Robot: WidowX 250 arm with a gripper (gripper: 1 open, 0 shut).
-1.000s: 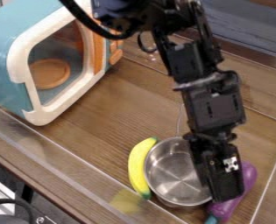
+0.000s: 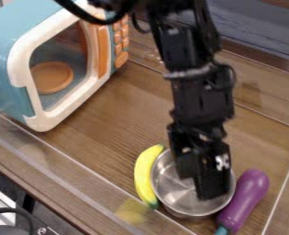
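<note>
The black arm reaches down from the top, its gripper (image 2: 202,180) lowered over a steel bowl (image 2: 179,200). The fingertips hang over or inside the bowl, and whether anything is between them is hard to see. A yellow banana (image 2: 146,174) lies against the bowl's left side. A purple eggplant (image 2: 245,200) lies at the bowl's right, apart from the gripper.
A light blue toy microwave (image 2: 18,83) with its door closed and an orange plate (image 2: 52,76) inside stands at upper left. The wooden table (image 2: 110,128) is clear between microwave and bowl. Its front edge runs along the lower left.
The gripper has moved left from near the eggplant to over the bowl. The bowl, banana and eggplant look unmoved.
</note>
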